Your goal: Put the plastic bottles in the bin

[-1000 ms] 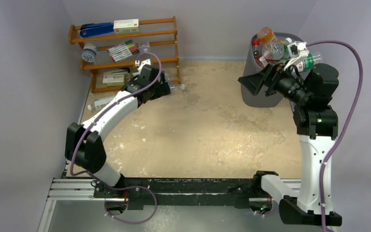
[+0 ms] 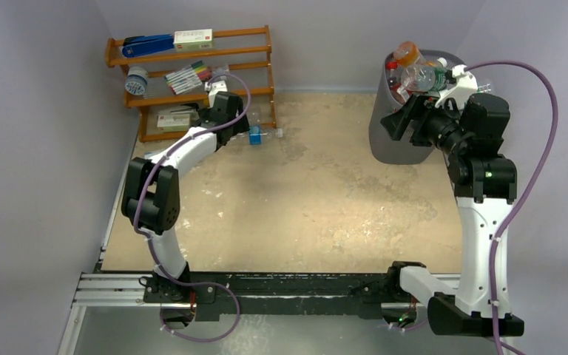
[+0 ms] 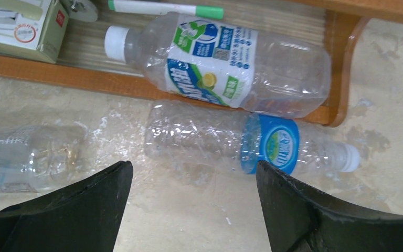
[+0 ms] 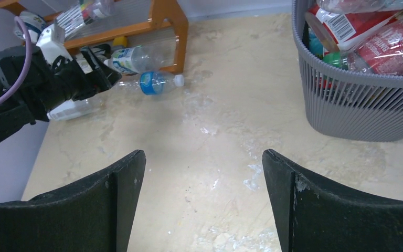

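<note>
My left gripper hangs open above a clear bottle [image 3: 204, 136] with a blue label, lying on the floor beside the wooden shelf. A labelled bottle [image 3: 210, 68] lies on the shelf's bottom tier; another clear bottle [image 3: 26, 157] lies at the left of the left wrist view. The grey bin [image 4: 357, 110] at the right is heaped with bottles. My right gripper [image 2: 403, 127] is at the bin's front left, its fingers apart and empty in the right wrist view.
The wooden shelf [image 2: 266, 52] holds markers, boxes [image 2: 192, 38] and a blue-white container [image 2: 137, 81]. The middle of the floor is clear. Walls bound both sides.
My left arm has shifted and straightened, its gripper descending slightly over the bottles by the shelf. My right gripper has moved slightly rightward and up in the top view.
</note>
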